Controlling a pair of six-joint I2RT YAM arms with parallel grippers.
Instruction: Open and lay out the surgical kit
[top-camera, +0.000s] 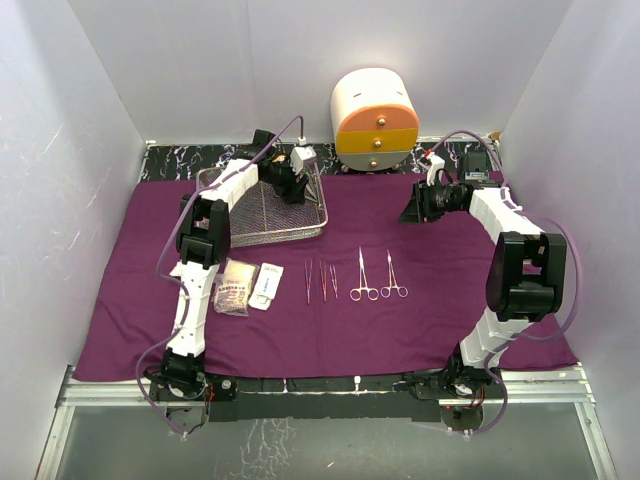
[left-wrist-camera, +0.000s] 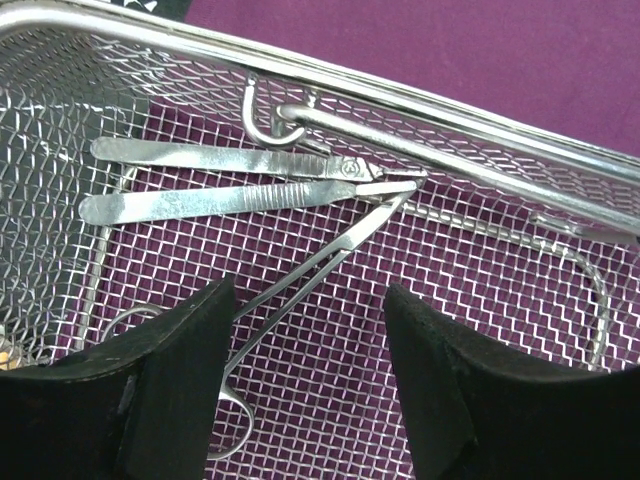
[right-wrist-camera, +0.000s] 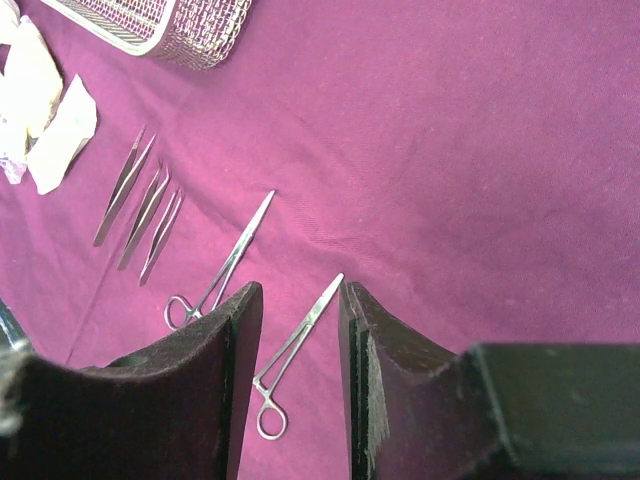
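Observation:
A mesh tray (top-camera: 262, 236) sits at the back left of the purple cloth. My left gripper is over its right end, fingers apart, above a long scissor-like instrument (left-wrist-camera: 352, 236); two flat scalpel handles (left-wrist-camera: 220, 203) lie beside it. Whether it touches the instrument I cannot tell. On the cloth lie several tweezers (top-camera: 323, 282), two ring-handled instruments (top-camera: 364, 290) and white packets (top-camera: 265, 286), with a bagged bundle (top-camera: 232, 295). My right gripper hangs open over the cloth at right, above a ring-handled instrument, nothing visibly held.
A rounded drawer unit (top-camera: 374, 120) stands against the back wall, right of the tray. The cloth (top-camera: 420, 340) is bare at front right and between tray and right arm. Walls border both sides.

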